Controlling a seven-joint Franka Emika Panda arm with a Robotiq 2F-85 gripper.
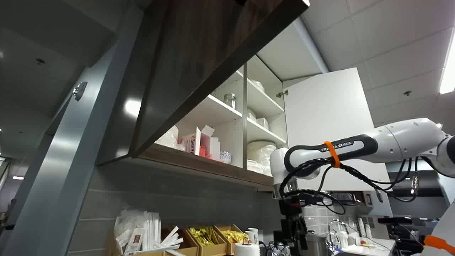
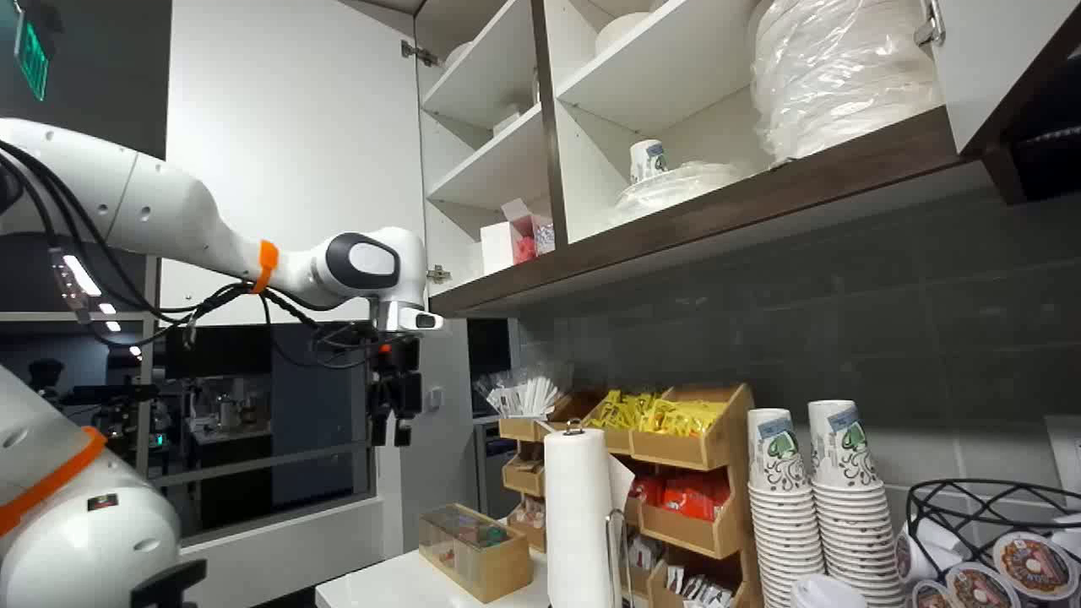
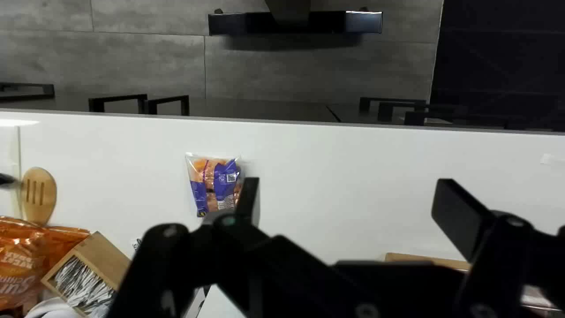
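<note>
My gripper is open, its two black fingers wide apart with nothing between them. In the second exterior view the gripper points down, left of the open cabinet and above the counter. Far below it in the wrist view, a small clear bag with purple print lies on the white counter, just left of the left finger. A wooden slotted spatula and an orange snack bag are at the far left. Beside them sits a wooden box of wrapped packets.
Above the counter, the cabinet stands open, holding cups, wrapped plates and small boxes. A paper towel roll, a wooden organizer and stacked paper cups crowd the counter. Its middle is bare in the wrist view.
</note>
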